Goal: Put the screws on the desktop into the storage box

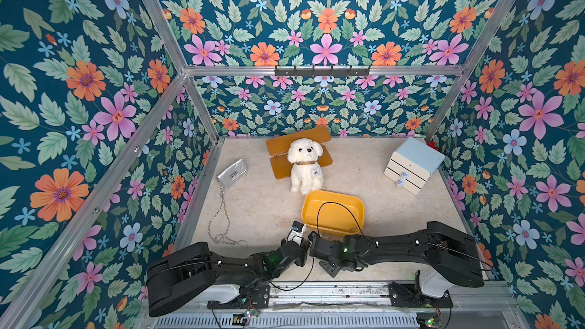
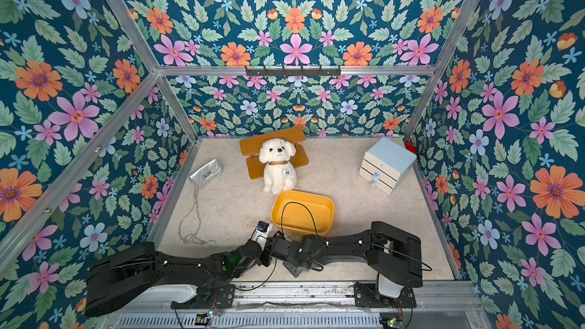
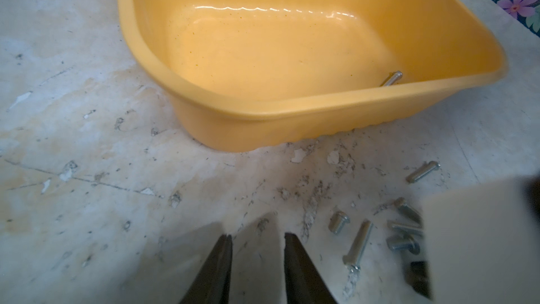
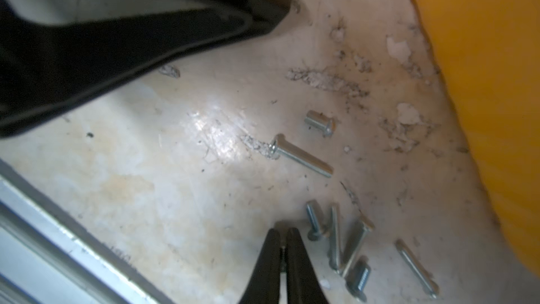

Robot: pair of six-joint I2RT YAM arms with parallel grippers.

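Note:
Several silver screws lie loose on the desktop in front of the yellow box [image 3: 315, 104], among them a long one [image 3: 358, 242] and a short one [image 3: 338, 222]. One screw [image 3: 392, 78] lies inside the box. My left gripper is low over the desktop, left of the screws, its fingers apart with nothing between them. My right gripper is shut beside the cluster of screws, with something small and dark apparently between its fingertips; I cannot tell what it is.
A white plush dog [image 1: 304, 167] sits behind the box. A silver bag with chain [image 1: 231, 173] lies at left, a small drawer unit [image 1: 414, 164] at right. The two arms are close together at the front centre; the desktop's left middle is fairly clear.

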